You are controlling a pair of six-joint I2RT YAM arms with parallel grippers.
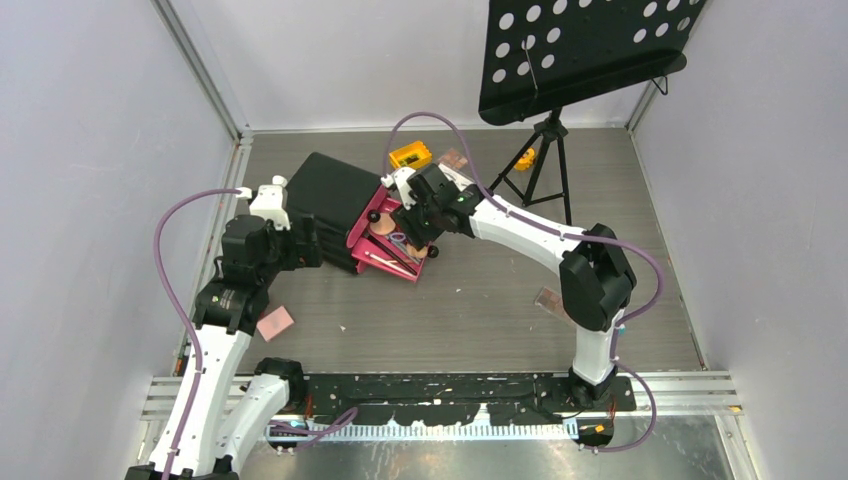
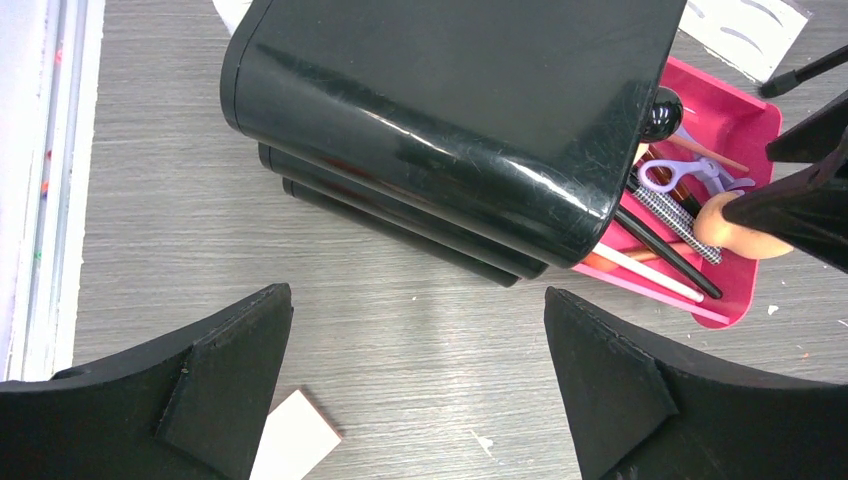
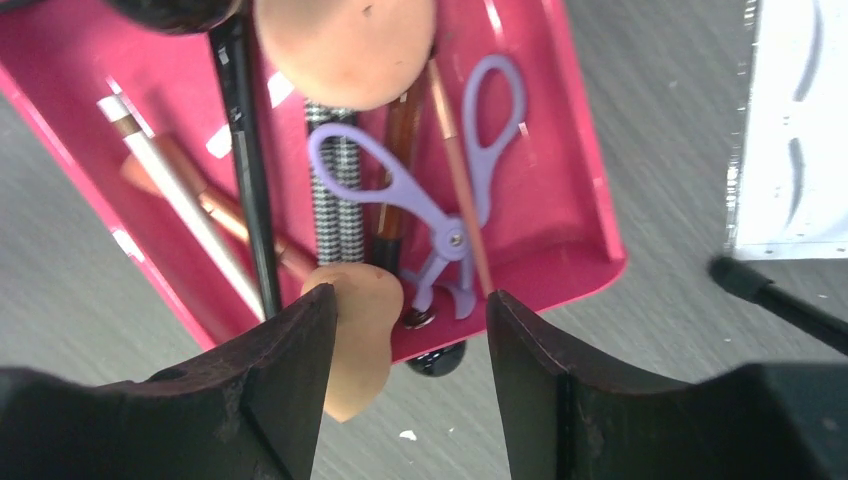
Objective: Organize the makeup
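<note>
A black makeup case (image 2: 440,110) has its pink drawer (image 1: 385,265) pulled out, filled with brushes, purple scissors (image 3: 445,235), black sticks and round sponges (image 3: 340,45). My right gripper is open over the drawer's edge, a flesh-coloured sponge (image 3: 355,350) lying beside its left finger in the right wrist view. My left gripper stands open above bare floor left of the case, nothing between its fingers. A pink square (image 1: 275,322) lies near it.
A music stand (image 1: 555,135) stands at the back right. Yellow items (image 1: 410,155), a white sheet (image 3: 788,130) and a clear palette (image 1: 555,305) lie around. The front middle floor is clear.
</note>
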